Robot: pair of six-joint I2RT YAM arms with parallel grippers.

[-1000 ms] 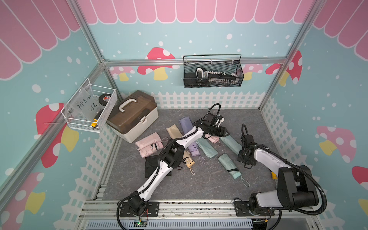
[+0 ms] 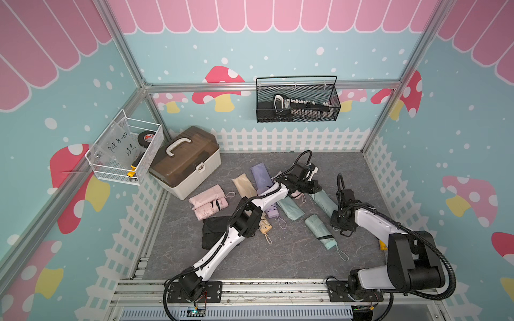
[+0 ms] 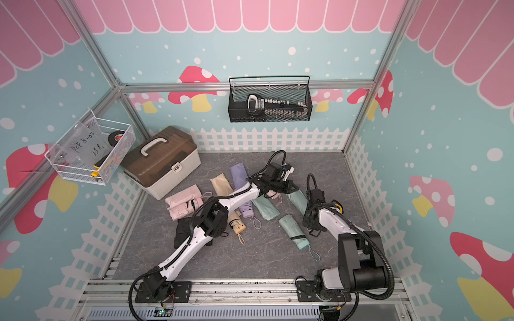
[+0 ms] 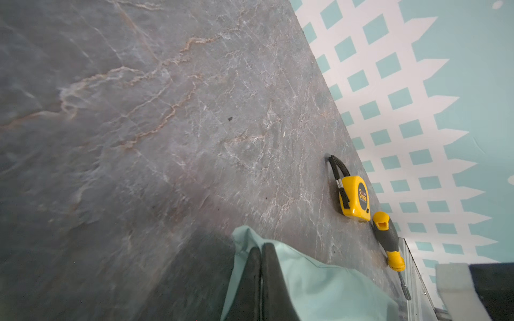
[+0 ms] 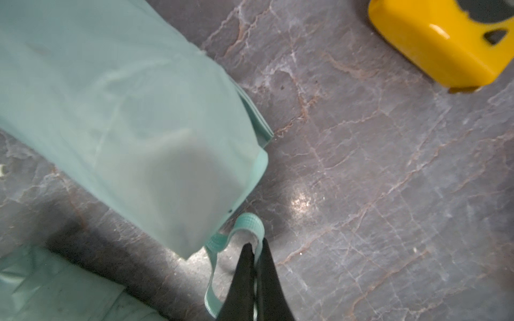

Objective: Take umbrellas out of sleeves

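A teal sleeved umbrella lies angled on the right side between both grippers. At its far end, my left gripper is shut over the crumpled teal fabric; whether cloth is pinched is unclear. My right gripper is shut at the near end, its fingertips at a teal strap loop, which appears caught between them. Another teal umbrella with a wrist loop lies nearer the front. Pink, beige, lilac and black umbrellas or sleeves lie left and centre, partly under the left arm.
A lidded toolbox fills the back left. A yellow tape measure and screwdriver lie along the right wall. Bare floor shows at the back right and front. Baskets hang on the walls.
My left gripper has moved slightly right and toward the front along the teal umbrella. My right gripper has shifted very slightly, if at all.
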